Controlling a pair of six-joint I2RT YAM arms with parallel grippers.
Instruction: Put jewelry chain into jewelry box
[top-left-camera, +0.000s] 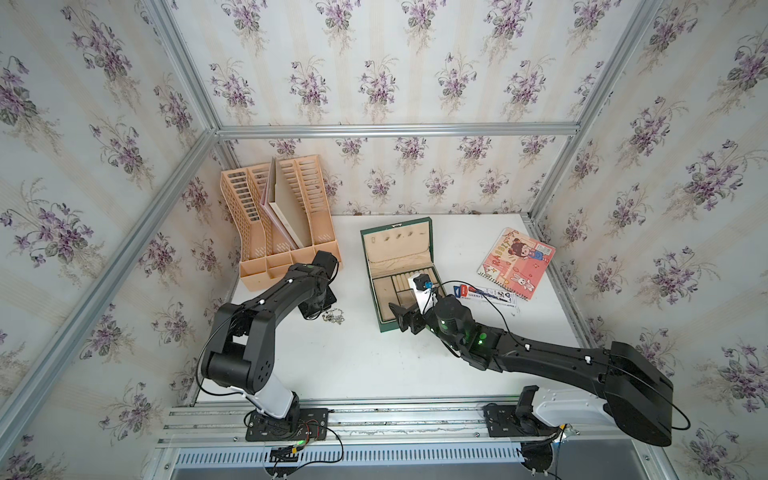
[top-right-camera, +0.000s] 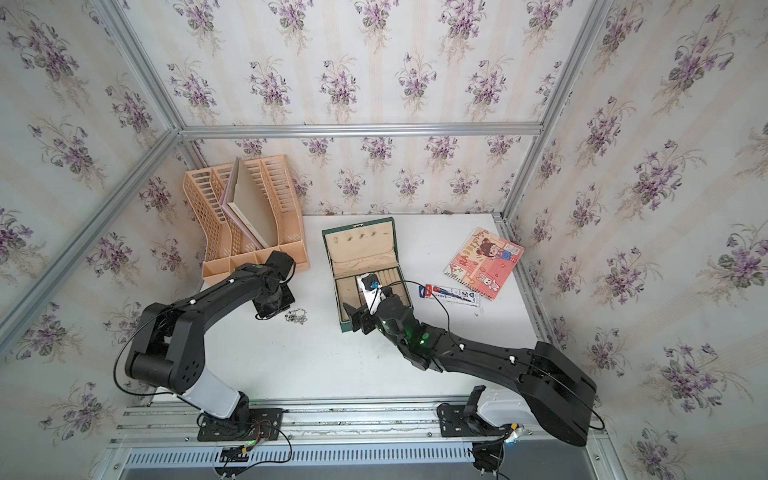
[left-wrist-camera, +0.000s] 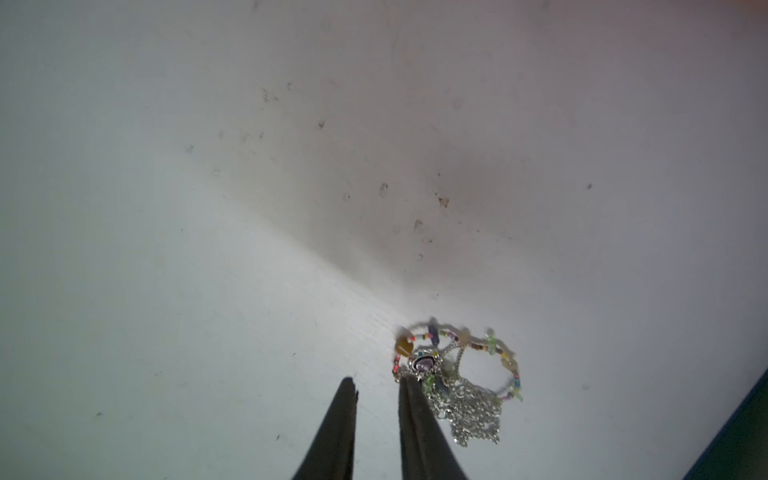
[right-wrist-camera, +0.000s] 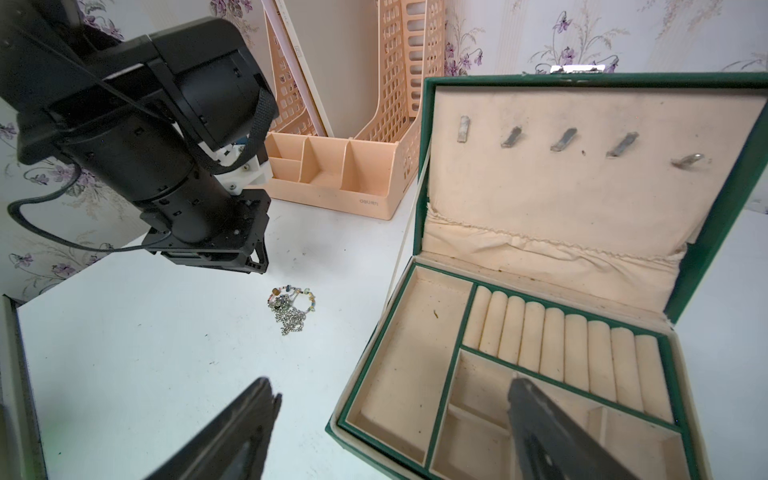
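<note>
On the white table lies the jewelry chain, a silver heap tangled with a colored bead strand; it also shows in the right wrist view (right-wrist-camera: 289, 312). My left gripper is open just above and beside it, with a narrow gap and nothing between its fingers. The green jewelry box (right-wrist-camera: 412, 360) stands with its lid up and cream compartments bare, to the right of the chain. Over the box's near left part hangs my right gripper, open wide and empty.
A peach organizer rack (top-left-camera: 256, 268) with folders stands at the back left, close to my left arm. To the right lie a pink notebook (top-left-camera: 518, 262) and a marker pack (top-left-camera: 486, 294). Clear table separates chain and box, and the front is free.
</note>
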